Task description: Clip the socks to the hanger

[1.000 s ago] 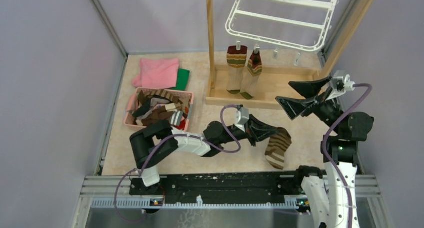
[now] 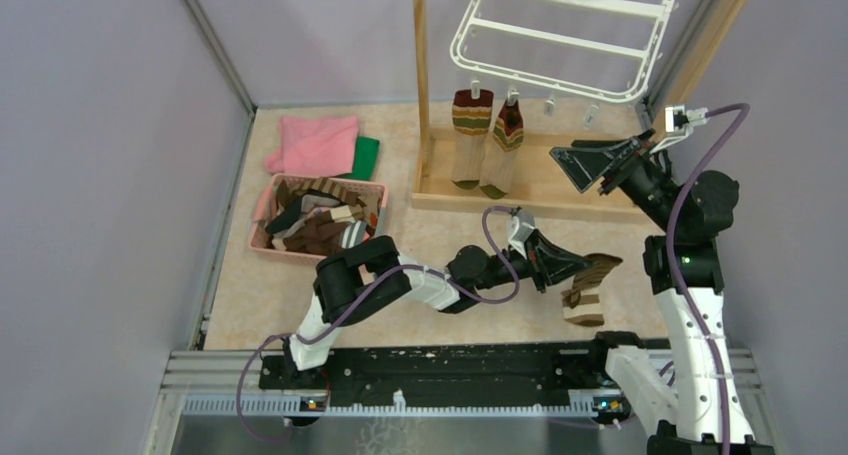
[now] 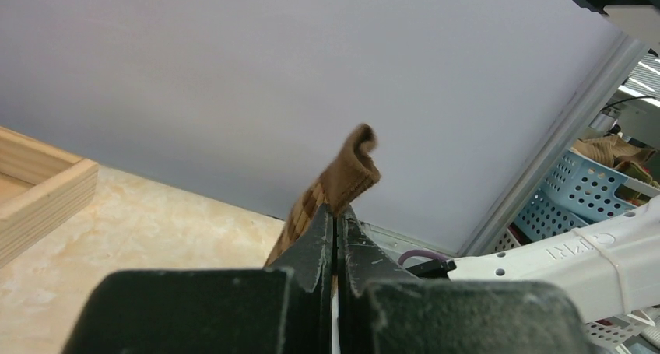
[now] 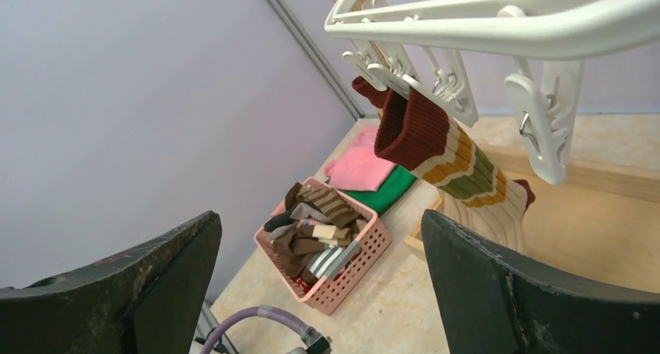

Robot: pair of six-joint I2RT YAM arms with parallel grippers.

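A brown striped sock (image 2: 584,305) hangs at the table's right side, pinched at its cuff. Holding it is my left gripper (image 2: 583,263), shut; the cuff (image 3: 348,175) pokes up past its fingertips in the left wrist view. My right gripper is open and empty, held up near the white hanger (image 2: 560,81). Two socks with maroon cuffs hang from the hanger's left clips: one sock (image 2: 471,140) hangs flat, and another sock (image 2: 504,147) is beside it. Farther right, two clips, one clip (image 2: 549,106) and another clip (image 2: 591,114), are empty.
A pink basket (image 2: 378,188) of mixed socks stands left on the table, with pink cloth (image 2: 312,146) and green cloth (image 2: 366,158) behind it. The wooden stand's tray (image 2: 560,180) lies under the hanger. Table space between basket and left arm is clear.
My left gripper has moved right, carrying the striped sock, which has swung and turned. The right gripper has shifted slightly up toward the hanger and rotated.
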